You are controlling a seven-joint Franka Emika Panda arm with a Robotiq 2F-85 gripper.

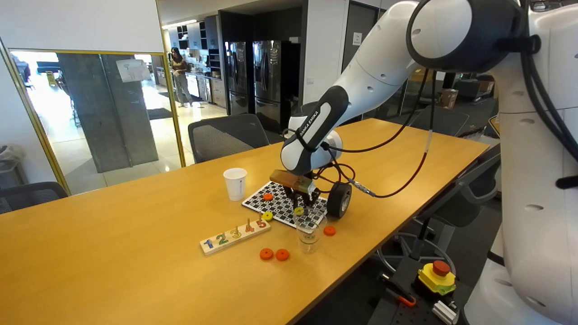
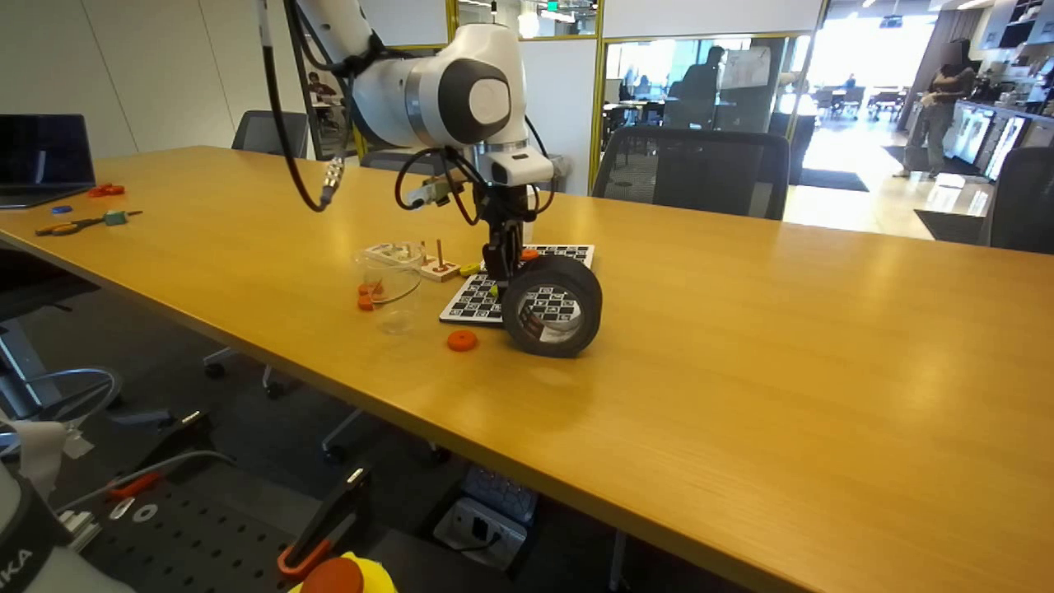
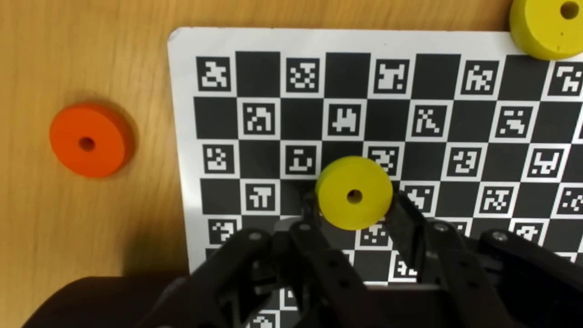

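Note:
A yellow disc (image 3: 354, 180) with a small central hole sits between the fingers of my gripper, which is shut on it. Both are over the black-and-white checkered marker board (image 3: 183, 164); whether the disc touches the board is hard to tell. In exterior view 1 the held disc (image 1: 299, 211) shows just behind the clear cup. Another yellow disc (image 3: 541, 33) rests at the board's edge. To the board's left in the wrist view, an orange disc (image 3: 82, 139) lies on the table. A wooden peg base (image 1: 235, 236) has several pegs numbered 1 to 5.
A clear cup (image 1: 308, 238) stands in front of the board, and a black tape roll (image 1: 339, 199) stands on edge beside it. Two orange discs (image 1: 266, 254) lie nearby, one more (image 1: 268, 197) on the board. Behind is a white cup (image 1: 235, 183). The table's left side is free.

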